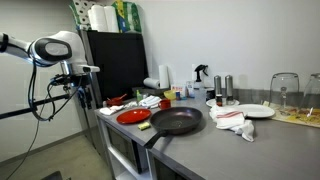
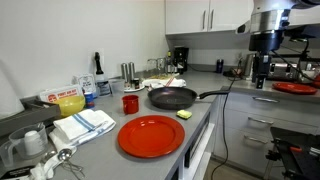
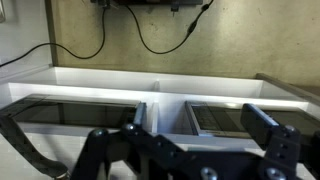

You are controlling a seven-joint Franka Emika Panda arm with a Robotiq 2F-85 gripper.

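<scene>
My gripper (image 1: 86, 100) hangs beside the counter's left end, clear of everything on it. In the wrist view the gripper appears open, dark fingers spread left and right, nothing seen between them. Below it are white frames (image 3: 165, 76) with dark panels, probably drawers, and a tan floor (image 3: 240, 45). On the grey counter (image 1: 235, 155) rest a black frying pan (image 1: 176, 121), a red plate (image 1: 132, 116) and a yellow-green sponge (image 2: 184, 114). The pan's handle juts over the front edge.
A white cloth with red marks (image 1: 232, 122) and a white plate (image 1: 254, 110) occupy the counter's right part. Glass jars (image 1: 284, 90) stand behind. A red cup (image 2: 131, 105) and striped towel (image 2: 84, 125) lie near the red plate. Cables (image 3: 100, 35) loop over the floor.
</scene>
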